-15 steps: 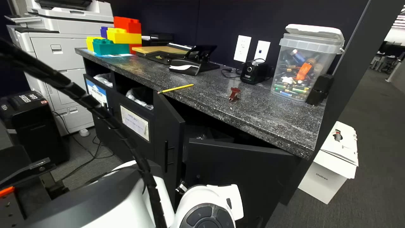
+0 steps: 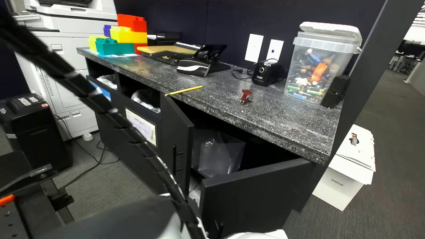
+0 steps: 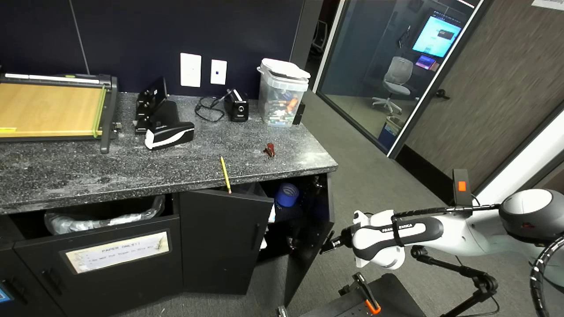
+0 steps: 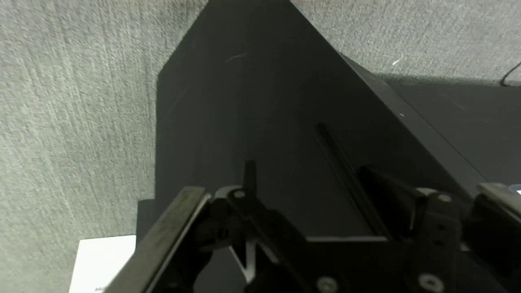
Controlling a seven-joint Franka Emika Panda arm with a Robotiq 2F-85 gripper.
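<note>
The right cabinet door (image 2: 259, 191) stands well open under the counter, showing part of the dark inside. In the wrist view, the door's black face (image 4: 234, 112) fills the middle, with a long bar handle (image 4: 344, 171) on it. My gripper is at this face, its two fingers apart and the handle lying between them in the picture, nearer the right finger (image 4: 386, 190). Whether either finger touches the handle cannot be told. In exterior view 2 the gripper (image 3: 332, 245) is at the outer side of the open door (image 3: 312, 240).
The left cabinet door (image 3: 227, 237) is also open. Inside lie a clear bin (image 2: 221, 155) and a blue roll (image 3: 287, 195). On the counter (image 2: 279, 119) are a pencil (image 2: 185, 91), a red clip-like object (image 2: 245, 95) and a battery tub (image 2: 318, 67). A white box (image 2: 338, 179) stands on the floor.
The right door has swung further open, and more of the cabinet's inside shows. My arm has moved down and toward the viewer, mostly out of exterior view 1.
</note>
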